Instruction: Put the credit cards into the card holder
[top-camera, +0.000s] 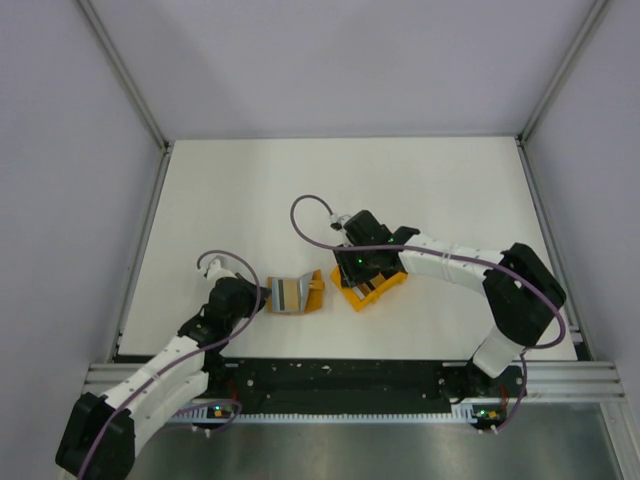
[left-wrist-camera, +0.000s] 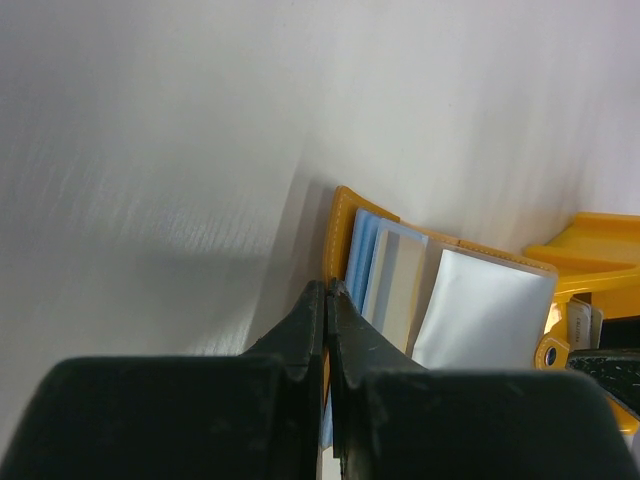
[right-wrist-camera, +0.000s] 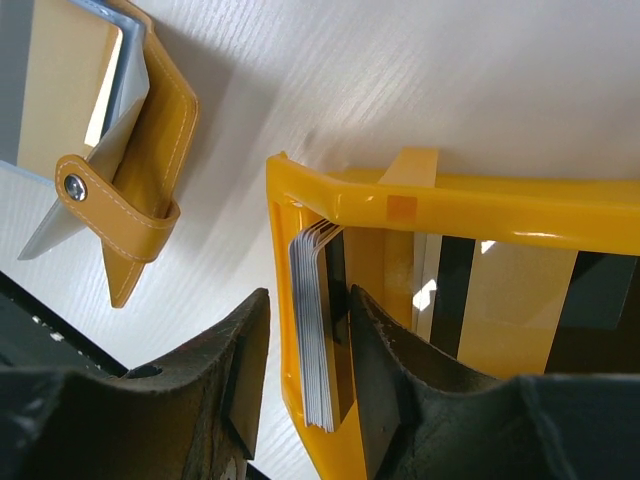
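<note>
The tan leather card holder (top-camera: 315, 290) lies open on the table, cards in its pockets (left-wrist-camera: 398, 275). My left gripper is shut on its left edge, a strip of tan leather showing between the fingers. To the right is an orange box (top-camera: 350, 296), its compartments holding cards. At the box's left end, a stack of white-edged cards (right-wrist-camera: 312, 330) stands on edge. My right gripper is part open around it: the left finger (right-wrist-camera: 245, 340) is outside the box wall, the right finger (right-wrist-camera: 372, 335) inside against the stack's dark face.
More cards (right-wrist-camera: 515, 300) fill the box to the right of the stack. The holder's snap strap (right-wrist-camera: 120, 205) sticks out toward the box, with a narrow gap of table between. The table's (top-camera: 250, 190) back half is clear.
</note>
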